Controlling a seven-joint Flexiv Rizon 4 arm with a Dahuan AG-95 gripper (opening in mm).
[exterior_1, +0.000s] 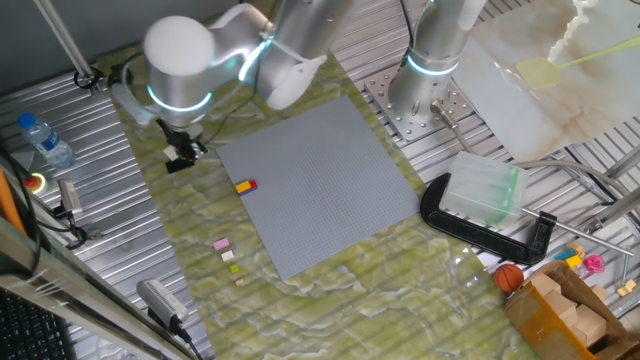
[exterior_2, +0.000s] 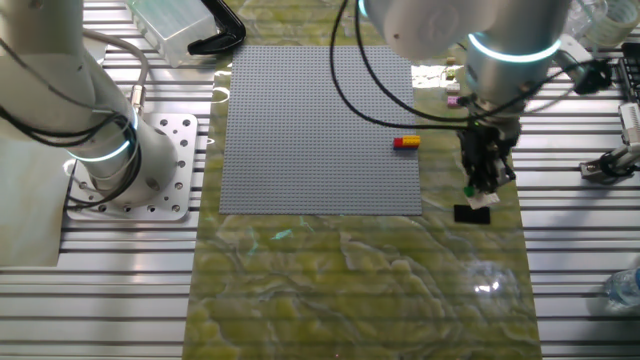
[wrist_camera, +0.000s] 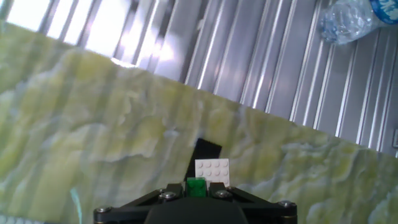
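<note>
My gripper is shut on a small green brick (wrist_camera: 196, 186). Right at that brick is a white studded brick (wrist_camera: 212, 170), which travels with the gripper; how the two join is hidden. In exterior view 2 the white brick (exterior_2: 483, 200) shows below the gripper (exterior_2: 484, 183), above the green mat. A flat black piece (exterior_2: 472, 214) lies on the mat close by. The grey baseplate (exterior_1: 320, 185) lies apart from the gripper (exterior_1: 180, 152) in exterior view 1. At its edge sits a red and yellow brick (exterior_1: 246, 186).
Several small bricks, among them a pink one (exterior_1: 221, 244), lie in a row on the mat. A black clamp (exterior_1: 490, 238) and a cardboard box (exterior_1: 560, 312) stand at the right. A water bottle (exterior_1: 46, 140) is at the far left. The baseplate is mostly bare.
</note>
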